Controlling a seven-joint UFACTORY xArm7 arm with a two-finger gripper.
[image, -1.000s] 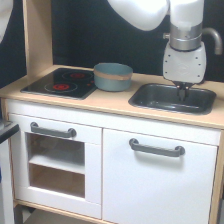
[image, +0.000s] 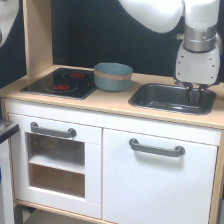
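A white robot arm reaches in from the top right, and its gripper (image: 194, 93) hangs over the sink (image: 150, 97). The dark fingers are small against the dark basin, so how they stand and whether anything is between them cannot be told. On the wooden counter (image: 121, 102), left of the sink, stands a grey-blue pot (image: 113, 77) with a brownish band. It is apart from the gripper, beside the black hob (image: 62, 83). The hand covers most of the faucet area behind the sink.
Below the counter, an oven-like compartment (image: 58, 165) with a handle (image: 53, 131) is at left. A white cabinet door (image: 150, 185) with a grey handle (image: 157, 148) is at right. A dark wall stands behind. The counter's front strip is clear.
My gripper has shifted to the right over the sink, and the hand now covers the faucet that showed beside it. The pot and cabinet have stayed put.
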